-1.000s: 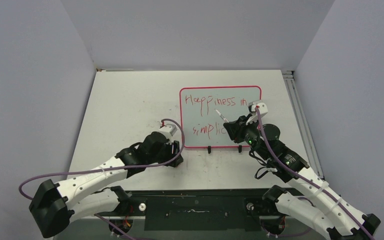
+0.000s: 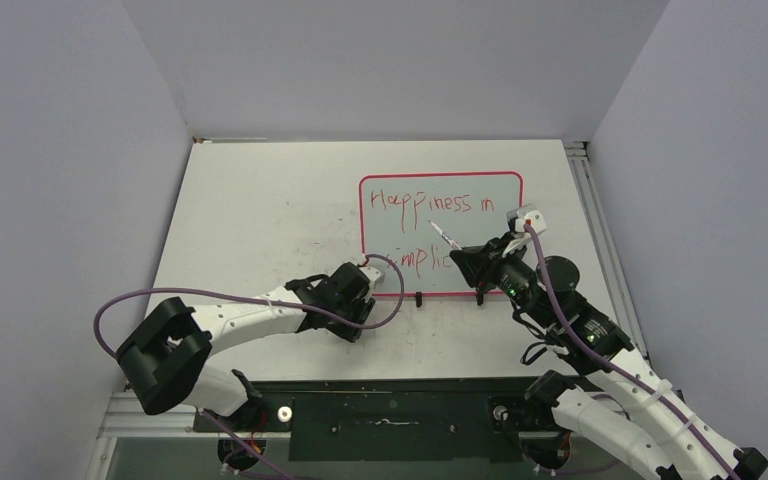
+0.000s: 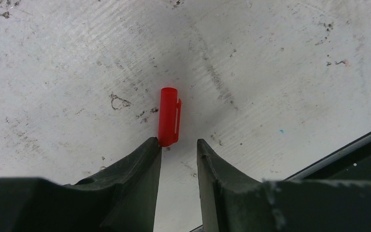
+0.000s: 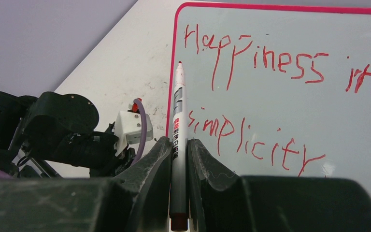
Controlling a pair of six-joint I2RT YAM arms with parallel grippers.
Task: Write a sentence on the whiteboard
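Observation:
The whiteboard [image 4: 270, 106], edged in pink-red, carries red handwriting: "Happiness in" above "simplicity". My right gripper is shut on the white marker [image 4: 179, 111], whose red tip points up and away, with no cap on it. In the top view, the marker [image 2: 442, 232] appears over the board's middle. A red marker cap [image 3: 168, 116] is in the left wrist view, just beyond the left fingertip [image 3: 153, 145]; whether they touch is unclear. My left gripper is partly open, with a clear gap between its fingers, low near the table's front.
The white table [image 2: 260, 210] is bare to the left of the board. Two black clips [image 2: 419, 299] sit at the board's front edge. Beyond the table's front lies a dark recess [image 2: 410, 420]. A purple cable loops over the left arm.
The left arm has swung to the right and the wrist has turned, its hand now hiding part of the board's lower left corner. The right arm has shifted only slightly.

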